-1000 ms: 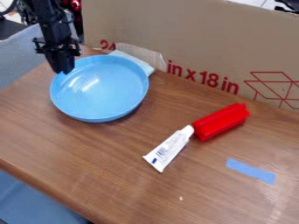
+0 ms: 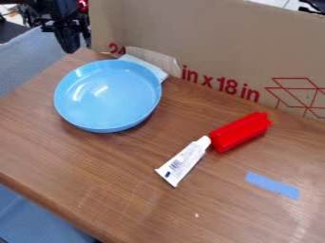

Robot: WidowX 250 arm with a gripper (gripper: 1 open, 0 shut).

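Note:
My black gripper [image 2: 68, 44] hangs at the top left, above and behind the blue plate [image 2: 108, 95], apart from it; it looks shut, with nothing visible between its fingers. The plate lies on the wooden table [image 2: 127, 180] on the left. A white tube with a cap [image 2: 178, 167] lies at the centre right, and a red cylinder [image 2: 238, 131] lies just beyond its cap.
A cardboard wall [image 2: 216, 38] with red print stands along the back. A white item [image 2: 159, 65] sits behind the plate. A strip of blue tape [image 2: 272, 185] is at the right. The front of the table is clear.
My gripper has risen and moved back toward the top left, away from the plate. The plate, tube and red cylinder have not moved.

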